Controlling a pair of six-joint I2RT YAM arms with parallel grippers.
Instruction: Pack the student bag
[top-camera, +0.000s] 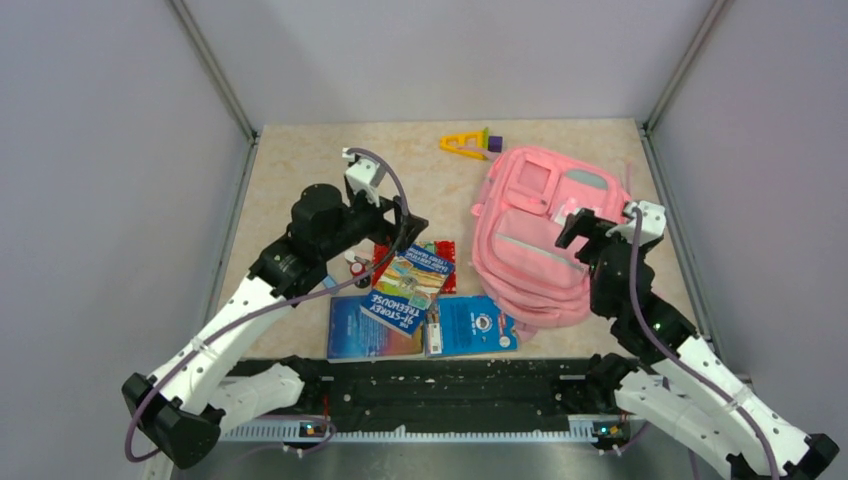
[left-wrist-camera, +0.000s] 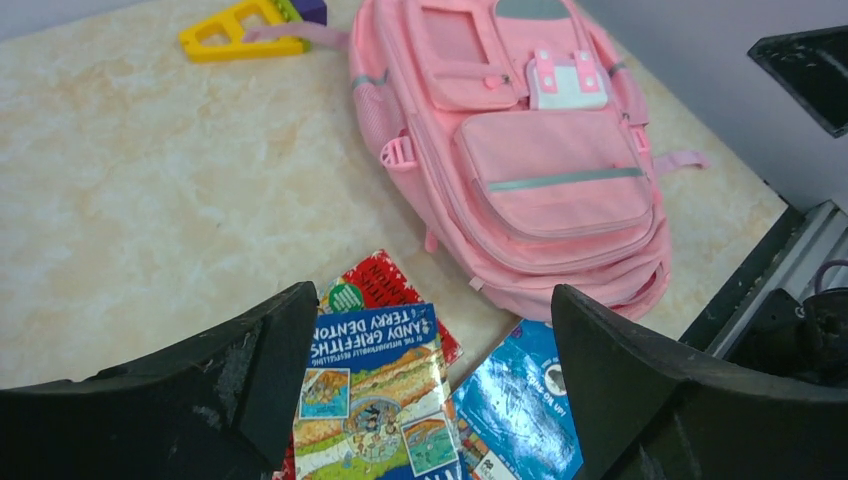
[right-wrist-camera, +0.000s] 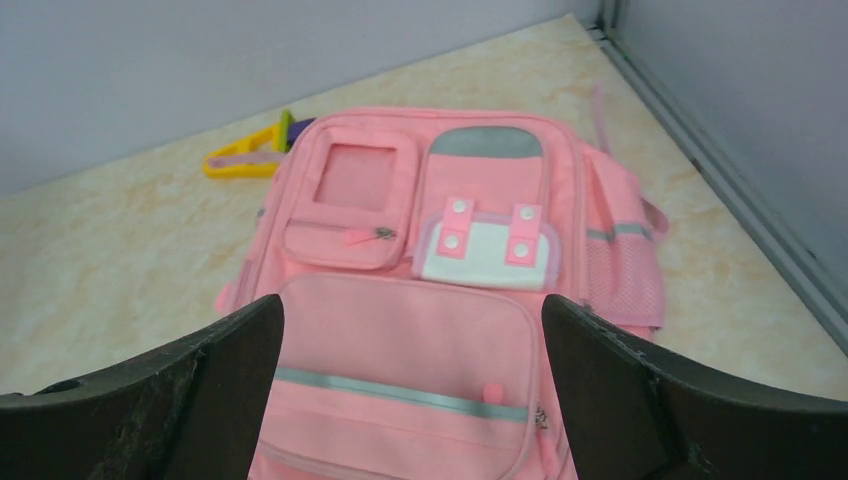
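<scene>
The pink backpack (top-camera: 530, 250) lies flat on the right half of the tabletop, front pockets up. My left gripper hangs open over the pile of books, among them a Treehouse book (top-camera: 405, 290), a red book (left-wrist-camera: 385, 285) and blue books (top-camera: 470, 325). My right gripper is open above the backpack, with nothing held between its fingers. At the back, beside the bag, lies a yellow item (top-camera: 462, 142) with green and purple parts.
Small items (top-camera: 358, 268) lie left of the books, partly hidden by my left arm. The back-left of the tabletop is clear. Walls border the sides and back.
</scene>
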